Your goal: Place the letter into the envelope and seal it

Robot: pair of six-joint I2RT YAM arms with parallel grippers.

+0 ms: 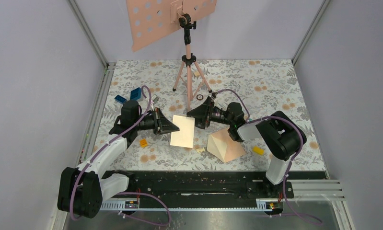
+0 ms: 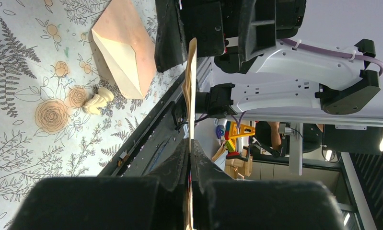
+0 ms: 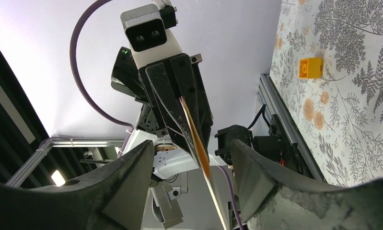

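Note:
A cream folded letter (image 1: 182,132) hangs between my grippers over the middle of the table. My left gripper (image 1: 176,128) is shut on its left edge; in the left wrist view the sheet stands edge-on between the fingertips. My right gripper (image 1: 192,115) is at the letter's upper right corner, its fingers parted on either side of the paper in the right wrist view. The peach envelope (image 1: 227,146) lies on the table below the right arm, a paler flap showing in the left wrist view (image 2: 120,60).
A tripod (image 1: 189,76) with a peach board stands at the back. Small blocks lie around: yellow (image 1: 258,150), orange (image 1: 143,143), blue trays (image 1: 135,94) at back left, and cream pieces (image 1: 200,150) near the front.

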